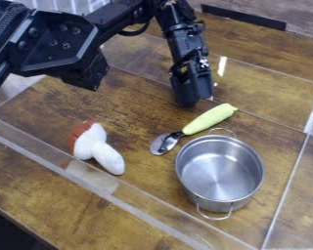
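My black gripper (194, 96) points down over the back middle of the wooden table, behind the other objects; its fingertips are dark and hard to make out. In front of it lies a metal spoon (164, 145) with a pale yellow-green handle, on a diagonal. A steel pot (219, 172) with wire handles stands at the front right. At the left lies a white mushroom-like toy (97, 148) with a red part.
Clear plastic barriers (146, 221) border the work area at the front, back and right. The wooden table (55, 103) is bare between the mushroom-like toy and the arm.
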